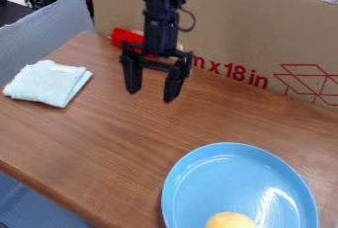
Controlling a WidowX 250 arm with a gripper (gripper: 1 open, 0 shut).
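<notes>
The black gripper [153, 80] hangs over the back of the wooden table [158, 133], its two fingers spread apart with nothing visible between them. A folded pale blue-white cloth [47, 84] lies on the left part of the table. A light blue plate [211, 183] sits at the front right, holding a round yellow object [230, 221] that is cut off by the bottom edge of the view. Behind the gripper, a red object [126, 38] lies against the cardboard, partly hidden.
A cardboard panel [251, 44] with red printing stands along the back edge. A grey padded surface [40, 44] borders the table at left. The middle of the tabletop is clear.
</notes>
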